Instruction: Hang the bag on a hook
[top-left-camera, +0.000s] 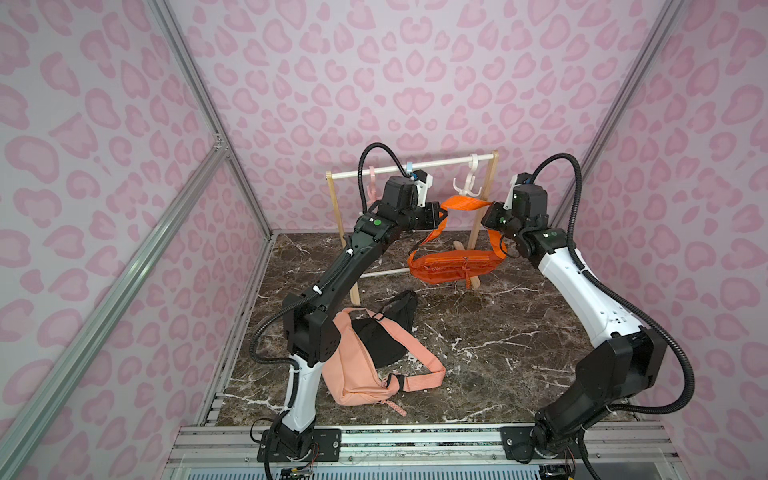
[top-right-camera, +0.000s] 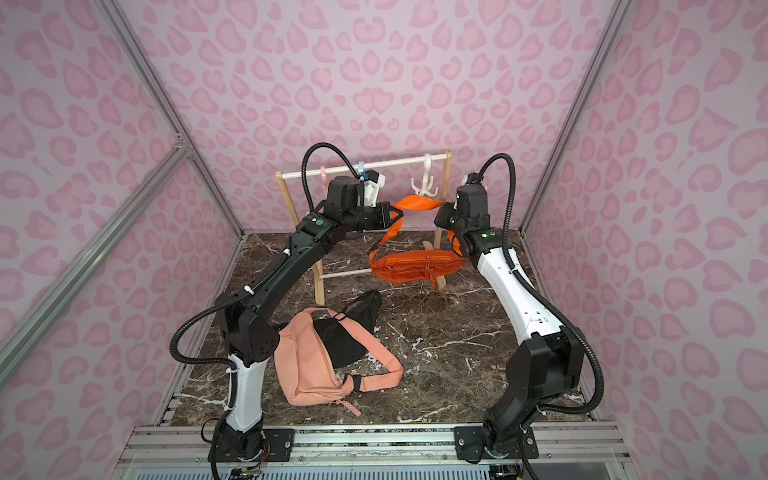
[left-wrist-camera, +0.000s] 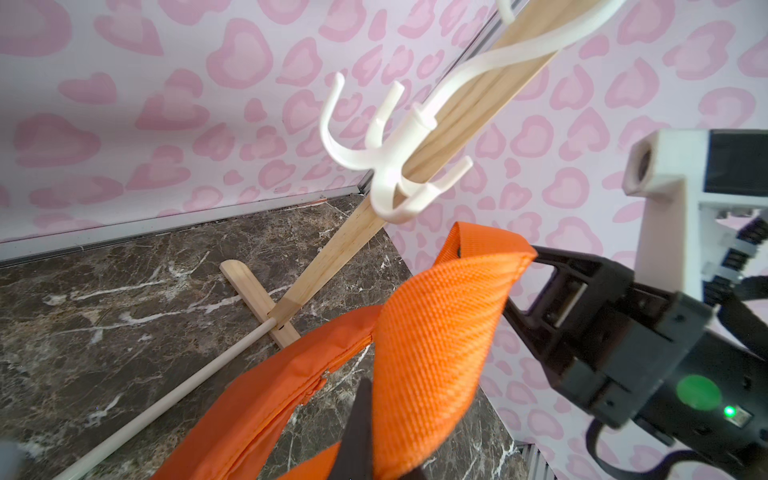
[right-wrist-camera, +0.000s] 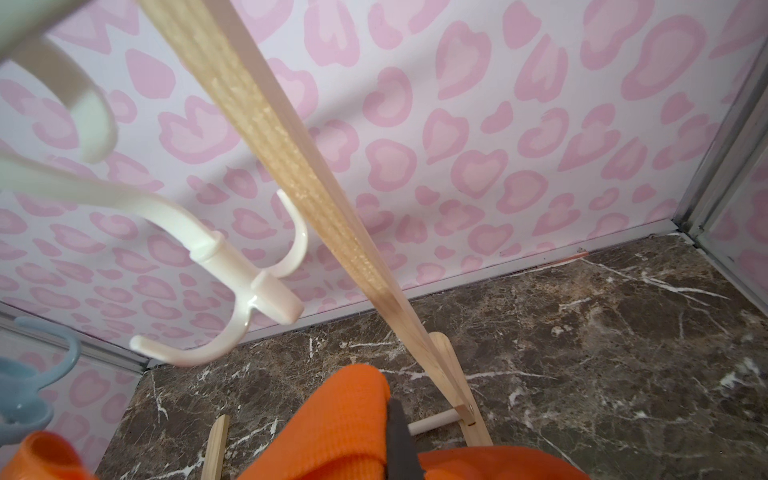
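An orange bag (top-left-camera: 454, 267) hangs in the air in front of the rack, its body level below my two grippers. Its wide orange strap (left-wrist-camera: 436, 344) is stretched between them. My left gripper (top-left-camera: 442, 214) is shut on the strap at one end, my right gripper (top-left-camera: 489, 213) at the other. Just behind the strap is a white hook (top-left-camera: 468, 189) with several prongs, hanging from the rack's bar. In the right wrist view the white hook (right-wrist-camera: 248, 296) is above and left of the strap (right-wrist-camera: 336, 424), apart from it. Strap and hook show no contact in the left wrist view.
The rack has a white bar (top-left-camera: 376, 169) and wooden posts (top-left-camera: 483, 192). A pale blue hook (right-wrist-camera: 32, 384) and a pink hook (top-right-camera: 323, 174) hang further left. A pink bag (top-left-camera: 352, 368) and a black bag (top-left-camera: 392, 340) lie on the floor at front left. Front right floor is clear.
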